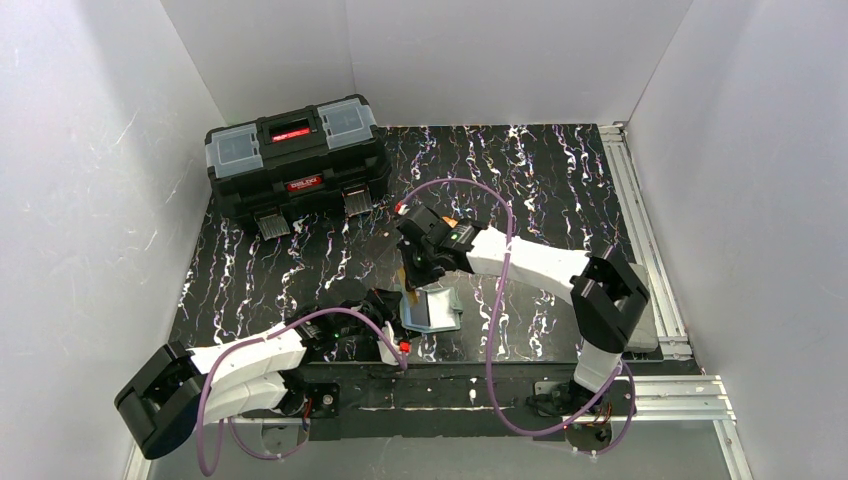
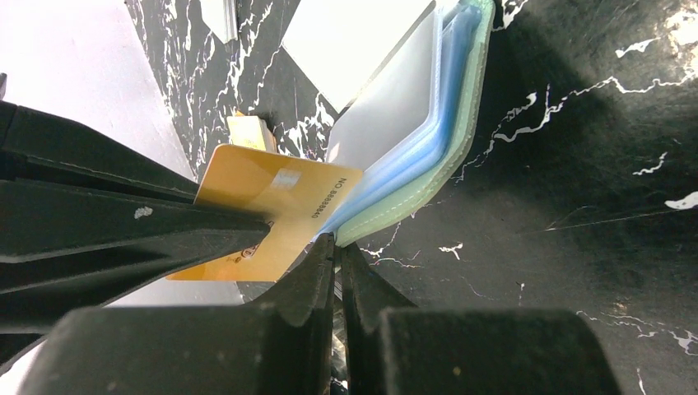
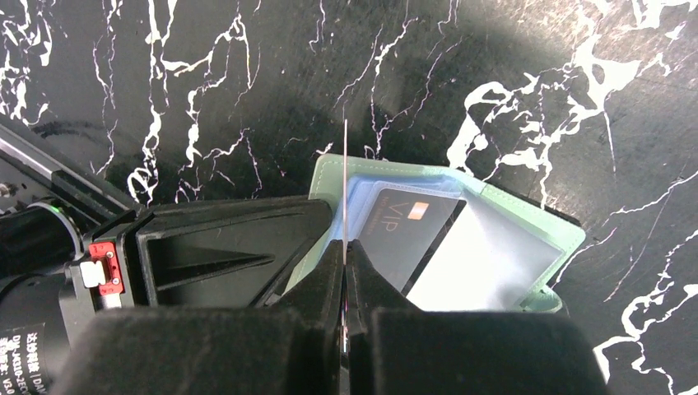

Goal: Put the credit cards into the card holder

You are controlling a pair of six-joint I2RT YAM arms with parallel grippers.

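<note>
The green-edged card holder point(image 1: 459, 313) lies open on the dark marbled table, its clear sleeves point(image 2: 411, 148) fanned up. A grey VIP card point(image 3: 395, 234) sits in one sleeve. At the holder's left edge, my left gripper is shut on the green cover's edge. My right gripper is shut on a gold card, which stands on edge and appears as a thin line in the right wrist view. In the left wrist view, the card's corner overlaps the blue-tinted sleeve edge; whether it is inside a pocket cannot be told.
A black toolbox point(image 1: 295, 160) stands at the back left. A small orange item point(image 1: 450, 222) lies partly hidden behind the right arm. Both grippers are close together at the holder. Back right of the table is clear.
</note>
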